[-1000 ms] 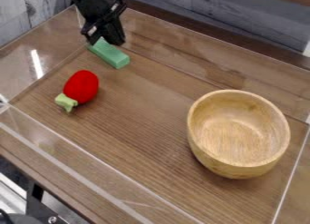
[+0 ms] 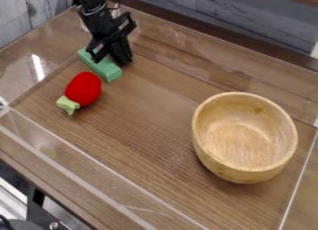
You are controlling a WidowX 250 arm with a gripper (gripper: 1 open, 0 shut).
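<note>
My gripper [image 2: 110,46], a black two-fingered claw, reaches down from the top left over a green block [image 2: 102,70] on the wooden table [image 2: 187,47]. Its fingers are at the upper end of the block; whether anything is between them is hard to tell. A red strawberry-like object [image 2: 82,89] with a pale green tip lies just below the green block.
A large tan bowl [image 2: 243,131] occupies the right side of the table. The middle and lower parts of the table are clear. A wall runs along the upper left.
The gripper has moved lower and slightly right onto the green block, which has shifted left and down, closer to the red object.
</note>
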